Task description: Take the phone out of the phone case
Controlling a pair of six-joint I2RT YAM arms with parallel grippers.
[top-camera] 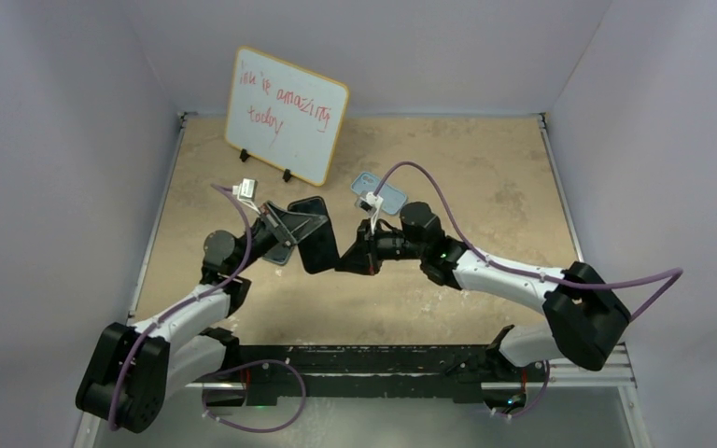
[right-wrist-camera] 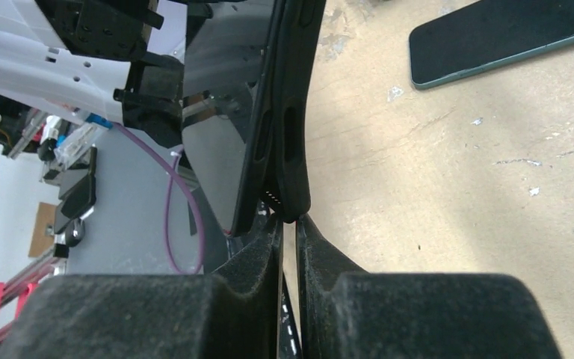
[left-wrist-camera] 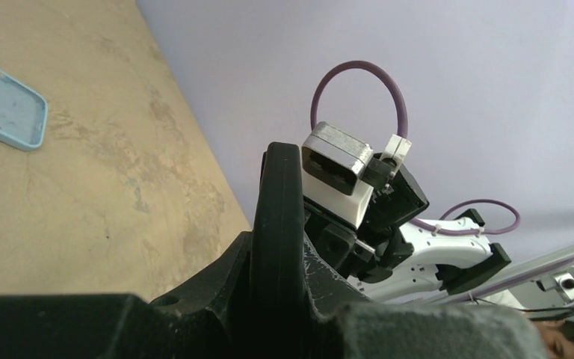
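Observation:
My left gripper [top-camera: 310,222] holds a black phone in its case [top-camera: 319,250] upright above the table. In the left wrist view the dark case [left-wrist-camera: 276,224] stands between its fingers. My right gripper [top-camera: 345,263] is at the case's lower corner; in the right wrist view its fingertips [right-wrist-camera: 306,232] nearly meet just below the dark case [right-wrist-camera: 293,149], with a thin gap between them. The glossy phone lies along the case, its edge slightly apart at the bottom.
A light blue case [top-camera: 387,196] lies on the table behind the arms. Another phone [right-wrist-camera: 493,41] lies under the left arm. A whiteboard [top-camera: 285,107] stands at the back left. The front and right table areas are clear.

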